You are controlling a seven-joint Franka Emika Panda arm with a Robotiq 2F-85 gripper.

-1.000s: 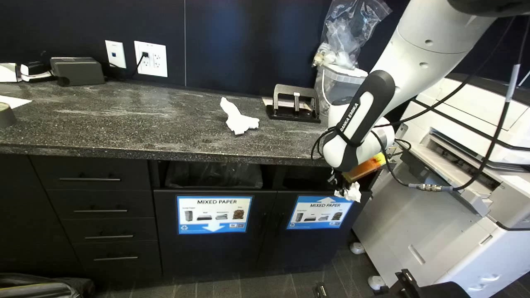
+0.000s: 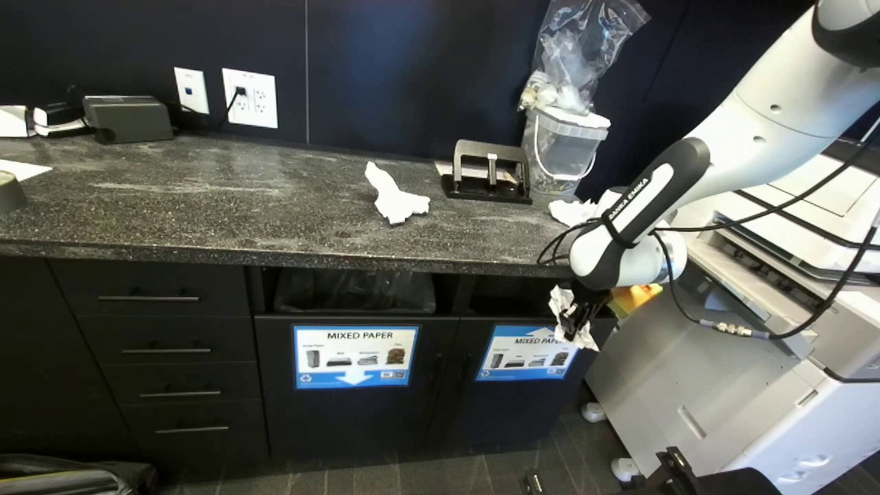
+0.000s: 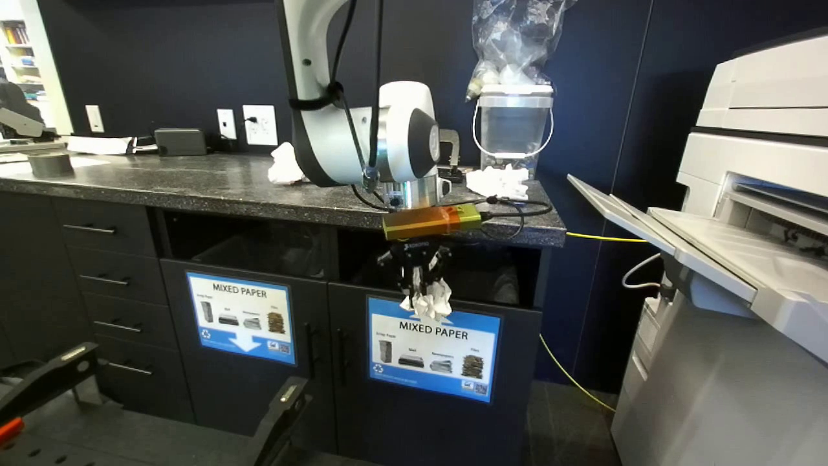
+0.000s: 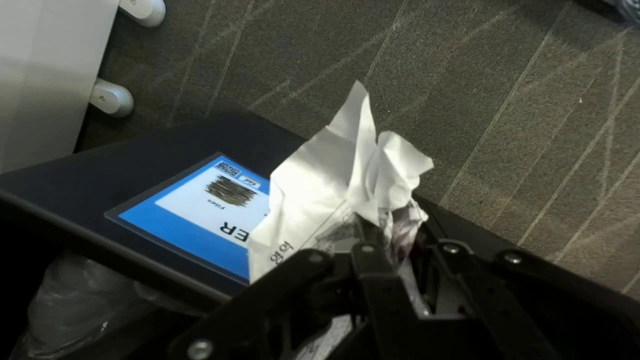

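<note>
My gripper is shut on a crumpled white paper point(image 4: 318, 186), which sticks out beyond the dark fingers and shows some printed characters. In exterior view 2 the gripper point(image 3: 421, 283) points down, with the held paper point(image 3: 431, 301) in front of the right-hand MIXED PAPER sign point(image 3: 435, 349). Above that sign is the dark opening of the right bin point(image 3: 497, 279). A second crumpled paper point(image 2: 394, 194) lies on the countertop point(image 2: 272, 214); a third point(image 3: 501, 182) rests near the counter's right end.
The left bin opening point(image 2: 355, 290) holds a dark liner. A hole punch point(image 2: 488, 174) and a clear bucket point(image 2: 561, 148) topped by a plastic bag stand at the back of the counter. The printer point(image 2: 701, 379) stands close on the right. Much of the counter's middle is bare.
The arm has shifted right in exterior view 1 and its wrist has turned, with the paper still held. The crumpled paper at the counter's right end has come into sight behind it.
</note>
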